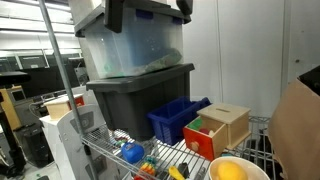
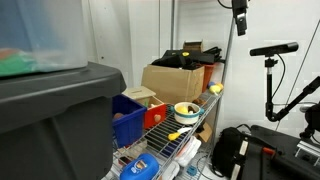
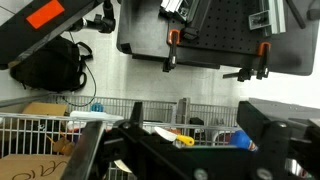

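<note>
My gripper hangs open above the wire shelf, its two dark fingers wide apart with nothing between them in the wrist view. The fingers also reach in from the top of exterior view 1, in front of the stacked bins. On the shelf sit a blue round object (image 1: 132, 152), a blue bin (image 1: 180, 119), a wooden box (image 1: 227, 126) with a red-fronted drawer (image 1: 199, 142), and a white bowl (image 1: 259, 170) with a yellow ball (image 1: 231, 171) in it. A yellow object (image 2: 179, 133) lies near the shelf's front.
A black bin (image 1: 145, 103) with a clear bin (image 1: 130, 48) on top stands at the shelf's left. Cardboard boxes (image 2: 172, 82) close off the far end. A dark robot table (image 3: 160, 47) lies across from the shelf, with open floor between.
</note>
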